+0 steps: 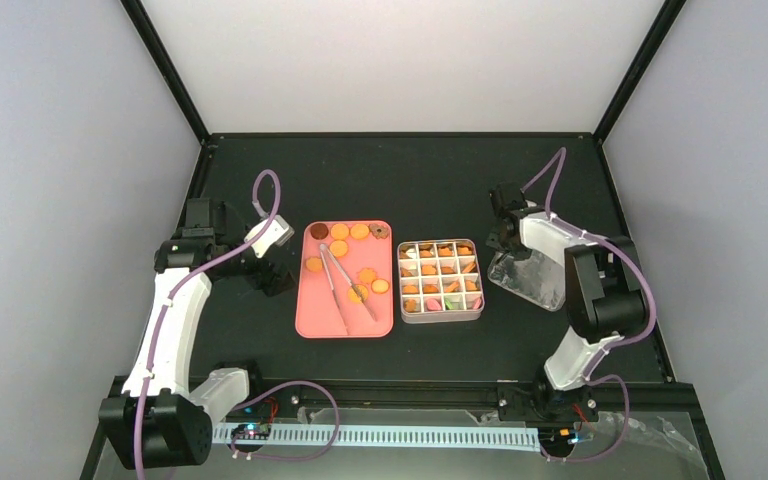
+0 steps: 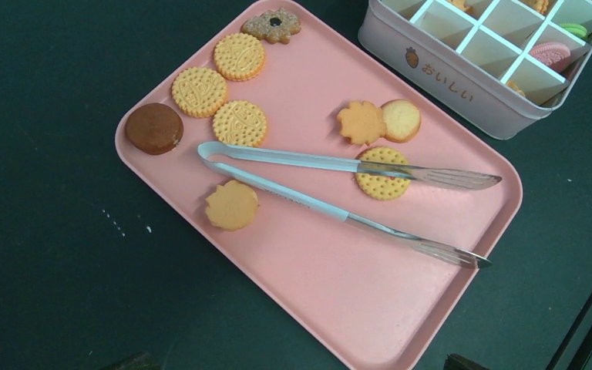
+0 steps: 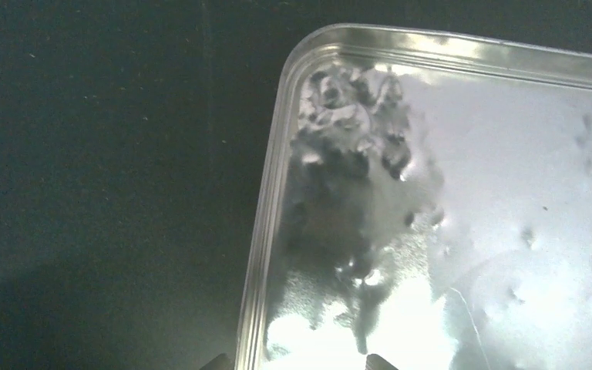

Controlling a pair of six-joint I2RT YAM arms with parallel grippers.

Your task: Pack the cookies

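The pink tray (image 1: 312, 318) holds loose cookies and silver tongs (image 2: 285, 159) with pale handles; a round cookie (image 2: 383, 174) lies partly under one tong arm. To its right stands the cookie tin (image 1: 440, 316), its divided cells mostly holding cookies. A shiny silver lid (image 1: 538, 285) lies to the right of the tin. Over the lid's left edge is my right gripper, open, its fingertips (image 3: 220, 362) apart with the lid's rim (image 3: 248, 335) running down between them in view; contact cannot be made out. My left gripper stands open and empty left of the tray.
A gap of black table (image 1: 440, 360) is clear in front of the tray and tin, and the back of the table is bare. Clear crumpled plastic (image 1: 660, 435) lies beyond the front rail at the right.
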